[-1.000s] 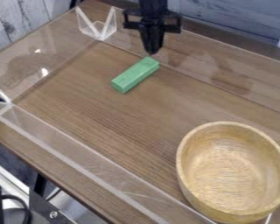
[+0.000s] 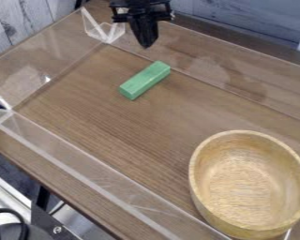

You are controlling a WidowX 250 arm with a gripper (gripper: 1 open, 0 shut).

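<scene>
My gripper [image 2: 147,41] is at the top centre of the camera view, dark and pointing down, above and behind a green rectangular block [image 2: 145,80] that lies flat on the wooden table [image 2: 127,150], apart from it. Its fingers look closed, with nothing visible between them.
A large pale tan round bowl [image 2: 247,183] fills the lower right. A clear plastic object [image 2: 105,25] stands at the back left. Black cables show at the bottom left corner. The middle and left of the table are clear except for the green block and the clear plastic object.
My gripper has moved up in the view, away from the green block, and slightly left since about a second ago. The block and bowl look unmoved.
</scene>
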